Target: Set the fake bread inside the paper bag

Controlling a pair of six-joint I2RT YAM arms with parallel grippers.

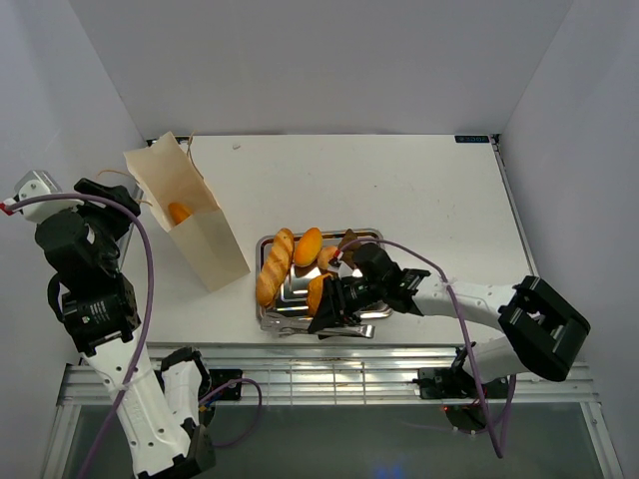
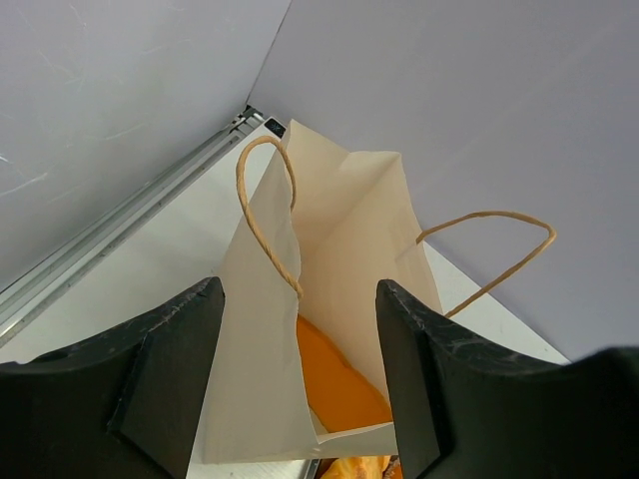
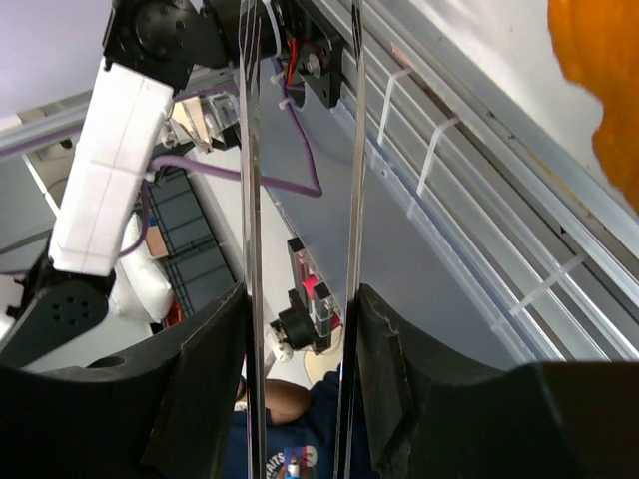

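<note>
The paper bag (image 1: 215, 249) stands tilted on the left of the table, its mouth facing up-left. An orange piece of fake bread (image 2: 339, 379) shows inside it. My left gripper is by the mouth, fingers apart, the bag seen between and beyond them. On a metal tray lie a baguette (image 1: 275, 269), an orange roll (image 1: 308, 247), a small round bun (image 1: 327, 256) and a larger orange bread (image 1: 316, 291). My right gripper is open low over the tray's front; metal tongs (image 3: 355, 200) run along its inner finger sides. The right arm partly hides the tray.
The tray's rim (image 1: 262, 249) sits near the table's front edge, with a metal rail (image 1: 319, 369) beyond it. A brown piece (image 1: 349, 239) lies at the tray's back. Free table (image 1: 429, 200) stretches behind and to the right. Thin looped handles (image 2: 499, 213) stick out from the bag.
</note>
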